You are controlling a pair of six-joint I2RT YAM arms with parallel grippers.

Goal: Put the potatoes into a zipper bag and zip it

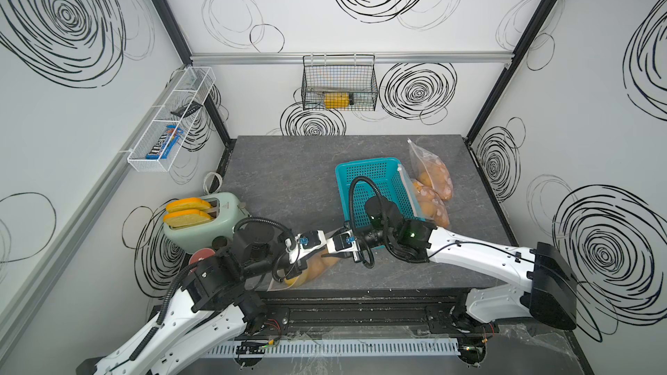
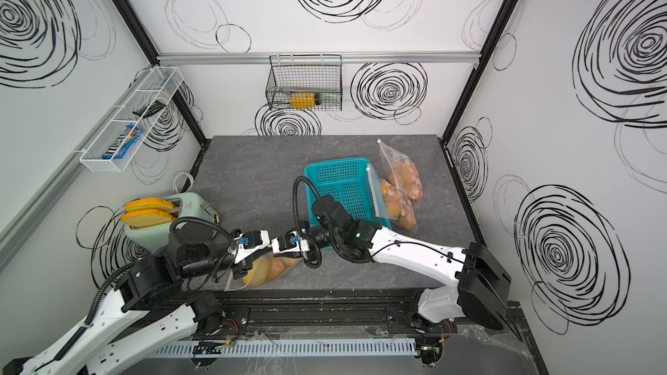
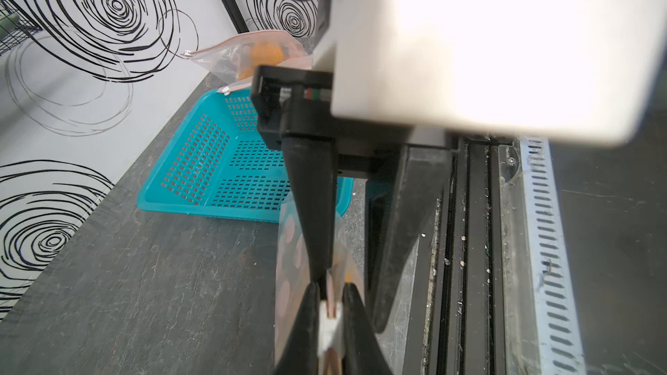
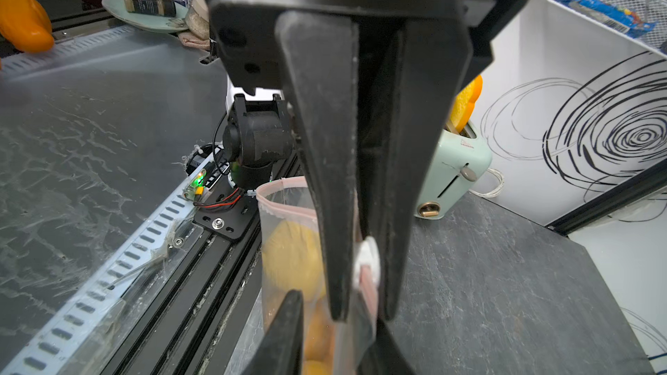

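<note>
A zipper bag of potatoes [image 4: 285, 257] with a pink top strip lies at the front middle of the counter, below both grippers. My left gripper is shut on the bag's zipper strip, with a white piece between its fingers. Close against it, my right gripper stands part open around the white piece and pink strip at the bag's top; whether it grips them is unclear. In the top views both wrists hide much of the bag.
A teal basket [image 1: 364, 170] sits behind the right arm, with two filled potato bags [image 2: 403, 173] to its right. A toaster [image 1: 201, 232] with yellow slices stands at left. The back left counter is clear.
</note>
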